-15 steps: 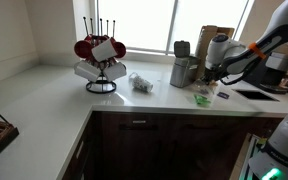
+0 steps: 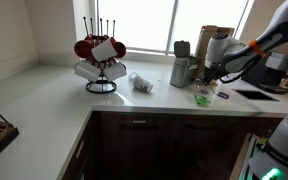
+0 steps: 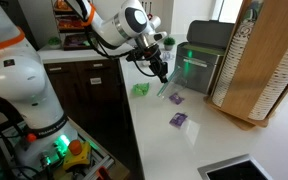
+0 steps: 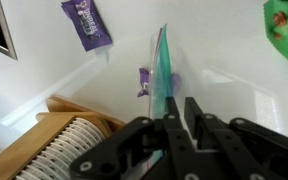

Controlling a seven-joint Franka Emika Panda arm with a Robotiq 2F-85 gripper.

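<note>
In the second exterior view my gripper (image 3: 164, 80) points down over the white counter. A thin teal, partly see-through strip (image 4: 162, 70) rises through the middle of the wrist view, in front of the dark gripper body; it belongs to a clear bag. Behind it lies a small purple wrapper (image 4: 144, 80). A larger purple packet (image 4: 87, 23) rests flat at the upper left, clear of my gripper. To the upper right is a green packet (image 4: 287, 45). The fingers stand only a little apart, and the clear, teal-edged bag is at their tips.
A grey bin (image 3: 197, 68) and a tall wood-framed, ribbed object (image 3: 254, 70) stand behind the gripper. The black-topped panel (image 3: 234, 170) lies at the front right. Open counter (image 3: 144, 140) extends in front. Red and white mugs hang on a rack (image 2: 101, 60) at the left of exterior view 1.
My arm has shifted slightly at the right of exterior view 1, its gripper end at about the same height. The counter objects look the same.
</note>
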